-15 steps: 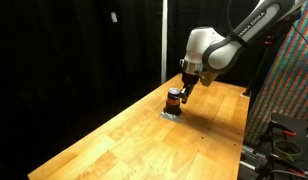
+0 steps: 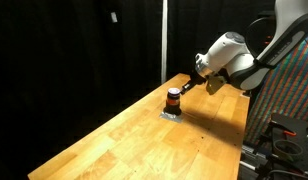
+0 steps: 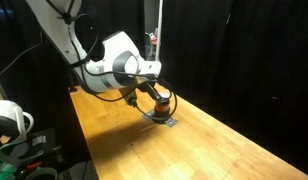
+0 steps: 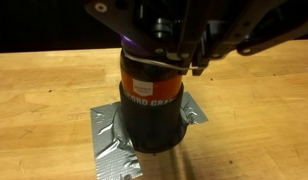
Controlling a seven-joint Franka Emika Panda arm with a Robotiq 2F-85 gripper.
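Observation:
A dark jar with an orange label (image 4: 152, 90) stands upright on the wooden table in the wrist view, on a patch of silver tape (image 4: 116, 145). In exterior view 1 the same jar (image 2: 173, 104) is near the far edge, its top pale. My gripper is at the jar's top, its dark fingers crowding the upper middle of the wrist view. It appears shut on the top of the jar, though the contact itself is mostly hidden. From the other side, exterior view 2 shows the jar (image 3: 164, 104) just beyond the arm.
Bare wooden tabletop (image 2: 124, 140) spreads to the left and front of the jar. Black curtains (image 2: 74, 70) hang behind the table. A dark stand with cables (image 2: 284, 148) is off the table's right side.
My hand and forearm have turned and swung right about the jar's top in exterior view 1, the wrist tilting over. The jar's body stays on its tape.

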